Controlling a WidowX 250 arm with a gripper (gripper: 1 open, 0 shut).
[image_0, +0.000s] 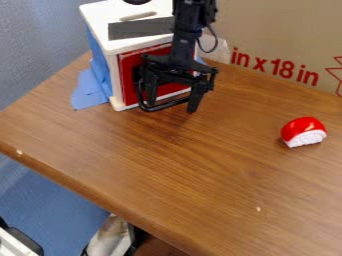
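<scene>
My black gripper (171, 92) hangs in front of a white box (123, 13) with a red front panel (128, 62), at the upper left of the wooden table (160, 180). It covers much of that panel, so what is between its fingers is hard to make out. A red and white rounded object (303, 131) lies alone on the right of the table.
A blue cloth (90, 90) lies at the box's left side. A cardboard panel (281, 40) stands behind the table. The middle and front of the table are clear. The table's left edge drops to a blue-grey floor.
</scene>
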